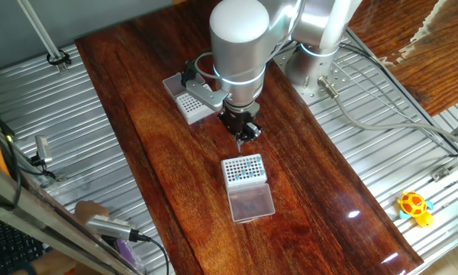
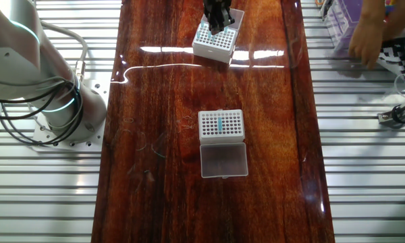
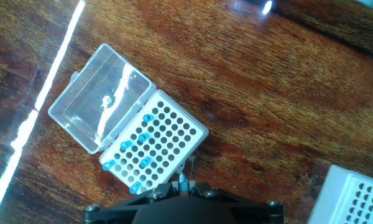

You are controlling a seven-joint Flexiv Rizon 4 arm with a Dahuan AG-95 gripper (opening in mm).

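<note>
A white tip rack [image 3: 155, 146] with an open clear lid [image 3: 105, 96] sits on the wooden table, several blue-topped tips [image 3: 144, 137] scattered in its holes. It also shows as the nearer rack [image 1: 244, 169] in exterior view 1. My gripper is shut on a thin pipette tip [image 3: 183, 183], whose blue top shows between the fingers. In exterior view 1 the held tip [image 1: 240, 145] points down, just short of that rack's back edge. A second white rack [image 2: 221, 125], lid open, carries a short column of blue tips [image 2: 220, 124].
Between the two racks the table [image 2: 162, 88] is bare. A person's hand [image 2: 368, 40] is off the table's side in exterior view 2. The toy turtle [image 1: 414, 205] lies on the slatted metal surface, away from the racks.
</note>
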